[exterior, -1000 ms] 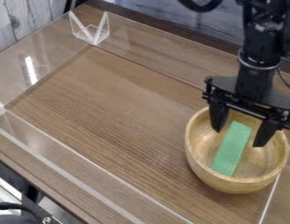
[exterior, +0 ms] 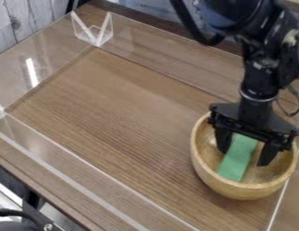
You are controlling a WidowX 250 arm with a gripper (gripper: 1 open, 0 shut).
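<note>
A tan oval bowl [exterior: 232,188] sits on the wooden table at the lower right. A green rectangular object [exterior: 236,164] lies tilted inside it. The black gripper [exterior: 246,137] reaches down from the upper right into the bowl, its two fingers apart on either side of the green object's upper part. It is open; whether the fingertips touch the object is unclear.
The wooden table [exterior: 109,108] is largely bare to the left. A small clear V-shaped plastic piece [exterior: 94,29] stands at the back left. A dark edge with cables runs along the lower left.
The gripper has moved down into the bowl around the green object, its fingers now lower and covering more of the object's upper end.
</note>
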